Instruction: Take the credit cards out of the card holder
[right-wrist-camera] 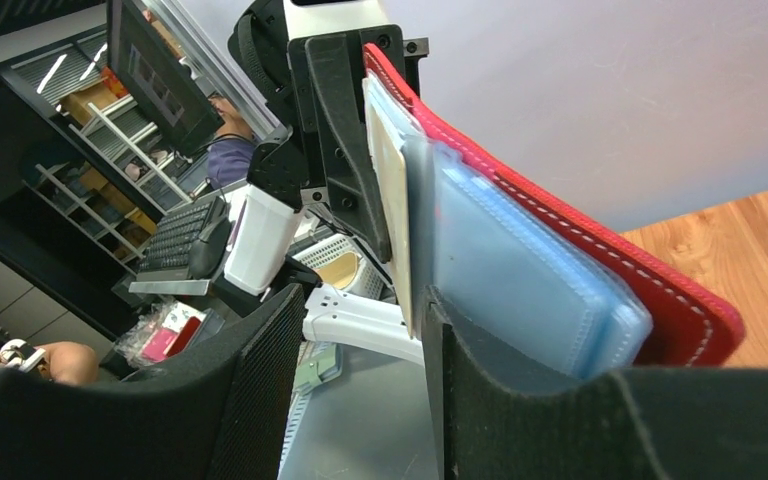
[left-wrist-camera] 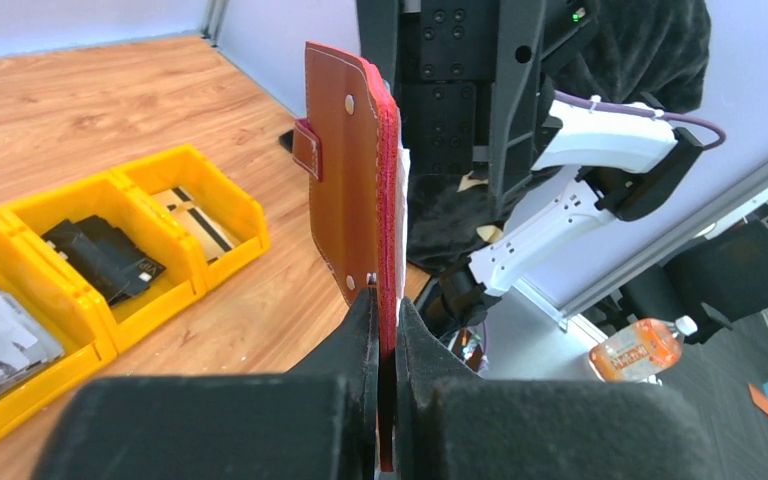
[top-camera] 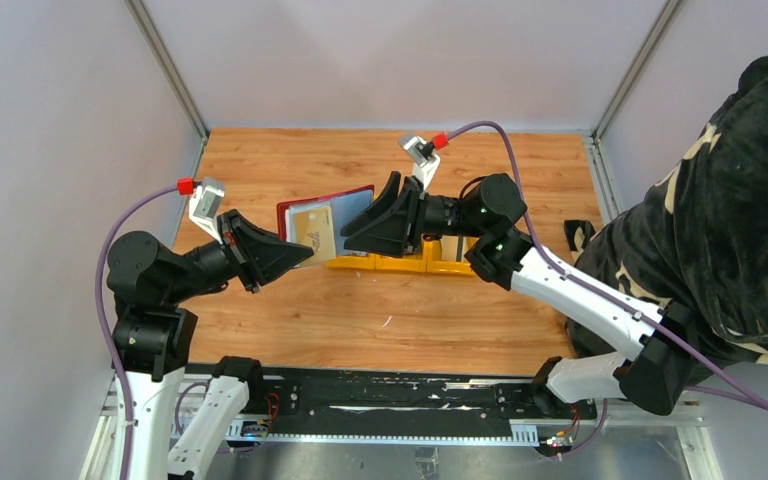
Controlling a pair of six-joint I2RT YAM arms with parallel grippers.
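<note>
The open card holder (top-camera: 350, 205), brown-red leather (left-wrist-camera: 345, 170) with clear plastic sleeves (right-wrist-camera: 520, 280), is held up by my left gripper (top-camera: 280, 258), shut on its edge. A beige card (top-camera: 312, 230) sits in the front sleeve; in the right wrist view it (right-wrist-camera: 393, 200) stands upright beside the blue sleeves. My right gripper (top-camera: 360, 235) reaches to the holder's right side, its fingers parted on either side of the front of the sleeves, as the right wrist view shows; whether they touch is unclear.
A yellow three-compartment bin (left-wrist-camera: 250, 230) on the wooden table holds white cards, dark cards and beige striped cards, behind the holder. The front of the table is clear. A dark patterned cloth (top-camera: 700, 250) fills the right side.
</note>
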